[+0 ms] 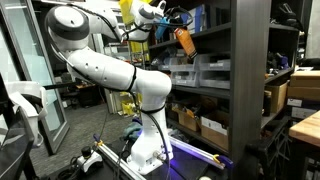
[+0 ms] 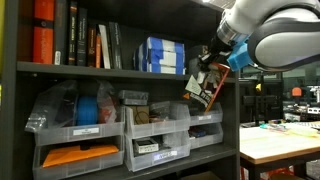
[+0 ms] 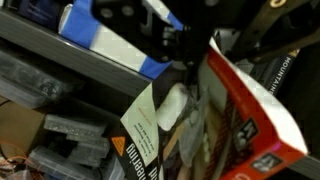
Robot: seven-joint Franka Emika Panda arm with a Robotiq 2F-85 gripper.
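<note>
A thin orange-red book (image 1: 186, 42) hangs tilted from my gripper (image 1: 181, 27), high up in front of the shelf unit. In exterior view 2 the book (image 2: 206, 88) shows a pale, patterned face with a red edge, and the gripper (image 2: 213, 66) is at its upper end. The wrist view has the red-and-white book (image 3: 262, 112) at close range on the right, with the gripper's fingers dark and blurred above. A black panel with an orange patch (image 3: 140, 138) lies beside it; whether it belongs to the same book I cannot tell. The fingers are shut on the book.
Several upright books (image 2: 84, 35) and blue-and-white boxes (image 2: 165, 55) stand on the upper shelf, with a gap between them. Clear bins (image 2: 80, 150) fill the shelf below. The dark shelf side post (image 1: 244, 80) stands right of the arm.
</note>
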